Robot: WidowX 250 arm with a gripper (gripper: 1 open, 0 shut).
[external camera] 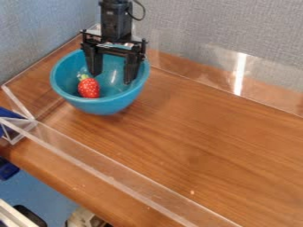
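A blue plastic bowl [106, 101] sits on the wooden surface at the upper left, with a red strawberry [88, 87] inside it on the left side. My black gripper [112, 73] hangs over the bowl, its fingers open and reaching down into the bowl's upper part, to the right of and behind the strawberry. Nothing shows between the fingers.
The wooden surface [213, 151] is clear to the right and front. A grey textured wall stands behind and at the left. A clear plastic edge runs along the front left, with a blue object beside it at the far left.
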